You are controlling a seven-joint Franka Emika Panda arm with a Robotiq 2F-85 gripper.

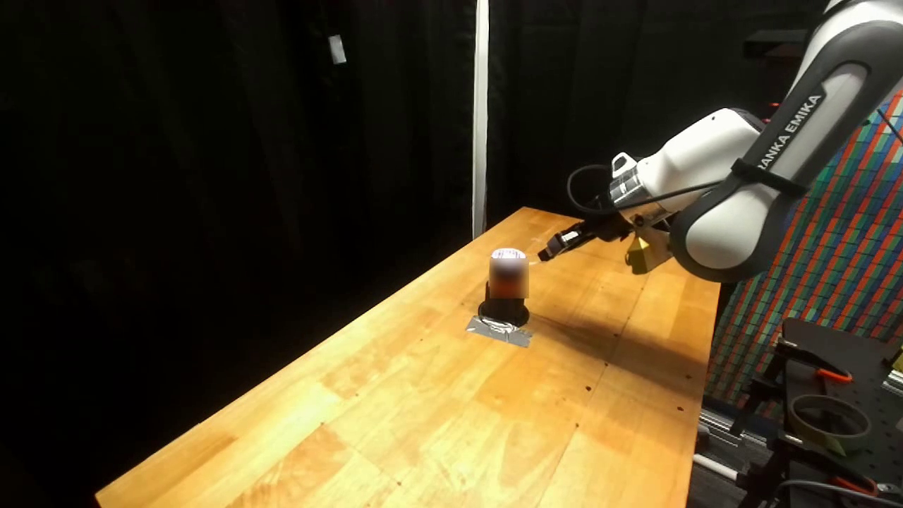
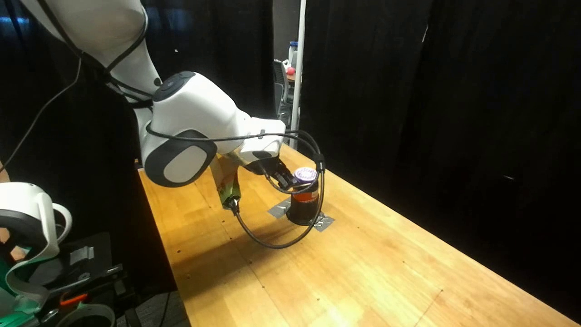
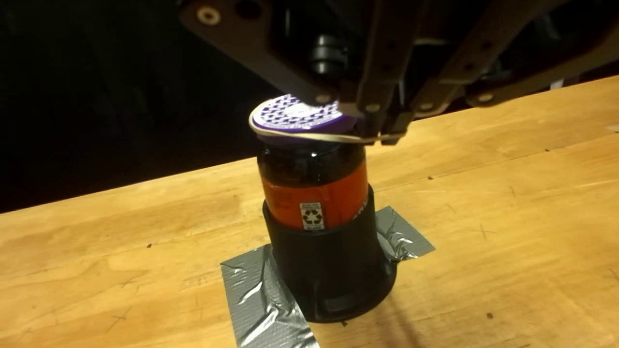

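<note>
A dark jar with a purple-and-white lid [image 3: 299, 113] and an orange label [image 3: 284, 200] stands upright in a black holder [image 3: 331, 272]. Around the lid's rim runs a pale rubber band [image 3: 313, 137], stretched out to one side. Its far end lies between the fingertips of my gripper, which is shut on it just beside the lid. In exterior view 1 the tilted gripper [image 1: 546, 253] is to the right of the jar [image 1: 508, 275], near lid height. Exterior view 2 shows the jar [image 2: 306, 195] partly behind a cable.
Grey tape [image 3: 255, 290] lies at the holder's base on the wooden table [image 1: 406, 406]. From the arm a black cable [image 2: 283, 246] loops in front of the jar. The table's near part is clear. A dark cart [image 1: 834, 364] with clamps stands beyond the table's right edge.
</note>
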